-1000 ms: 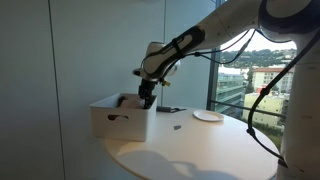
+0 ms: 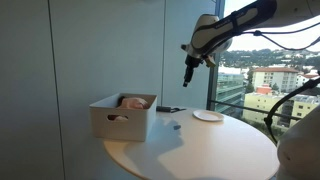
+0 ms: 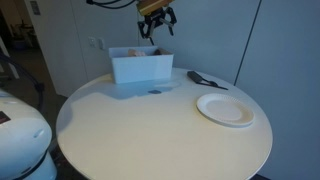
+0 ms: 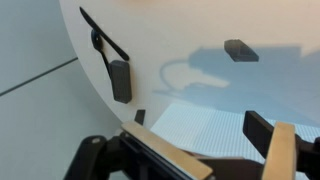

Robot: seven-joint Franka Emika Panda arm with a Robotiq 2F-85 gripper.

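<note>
My gripper (image 2: pixel 188 79) hangs in the air above the table, to the right of the white bin as exterior view 1 has it. In the wrist view the fingers (image 4: pixel 283 150) are spread wide, and nothing is between them. The white bin (image 2: pixel 119 128) stands on the left of the round white table, holding something pinkish-brown (image 2: pixel 133 102). A small dark block (image 4: pixel 240 50) lies on the bare tabletop in the wrist view. Part of the bin (image 4: pixel 205 130) shows under the gripper there.
Dark utensils (image 3: pixel 206 79) lie near the table's far edge, beside a black block (image 4: pixel 121 82). A white plate (image 3: pixel 226 110) rests at the right. Most of the table (image 3: pixel 150 140) is clear. Windows stand behind.
My gripper has risen from the bin's opening and moved right, away from it. The bin and plate have stayed in place.
</note>
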